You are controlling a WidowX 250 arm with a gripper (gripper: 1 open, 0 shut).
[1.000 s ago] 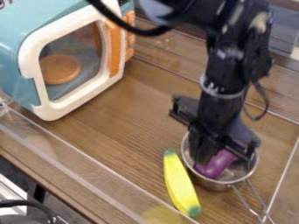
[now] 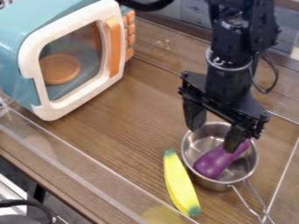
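My black gripper (image 2: 215,124) is open, its fingers just over a steel pot (image 2: 239,179) at the right. A purple eggplant (image 2: 218,160) lies inside the pot, below the fingers. A yellow banana (image 2: 180,184) lies on the wood table just left of the pot.
A toy microwave (image 2: 42,52) in light blue and white, with an orange disc inside, stands at the upper left. The middle and lower left of the wood table (image 2: 105,149) are clear. A wall runs along the back.
Since a second ago the gripper has shifted up slightly, and the eggplant sits in the pot beneath it.
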